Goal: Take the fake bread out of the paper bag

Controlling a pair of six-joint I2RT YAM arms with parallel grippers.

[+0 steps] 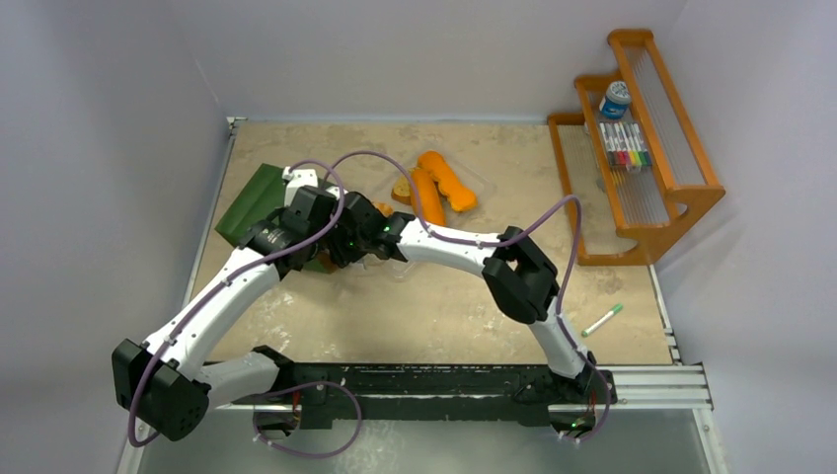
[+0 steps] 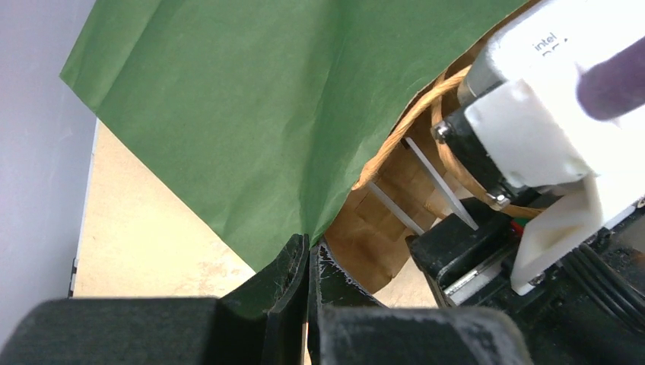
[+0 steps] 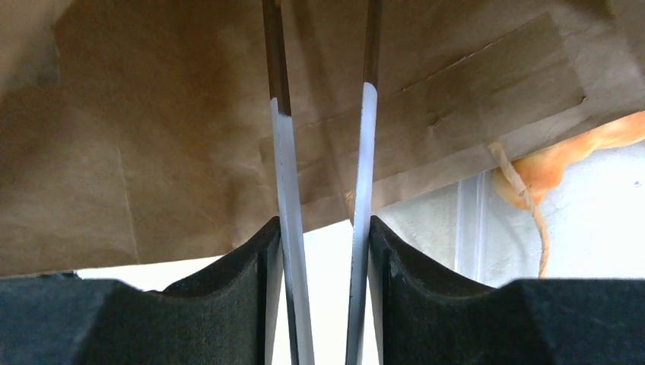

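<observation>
The green paper bag (image 1: pixel 247 202) lies at the left, mostly under both arms in the top view. My left gripper is shut at the lower edge of its green side (image 2: pixel 228 99), by the opening; whether paper is between the fingertips is hard to see. My right gripper is part open, holding tongs whose two long arms reach into the brown interior (image 3: pixel 152 152), with no bread visible between them. Orange fake bread pieces (image 1: pixel 447 181) and a tan slice (image 1: pixel 402 190) lie in a clear tray outside the bag; one shows beyond the bag's edge (image 3: pixel 548 167).
A wooden rack (image 1: pixel 666 178) with markers and a jar stands at the back right. A loose marker (image 1: pixel 601 319) lies at the front right. The middle front of the table (image 1: pixel 454 326) is clear.
</observation>
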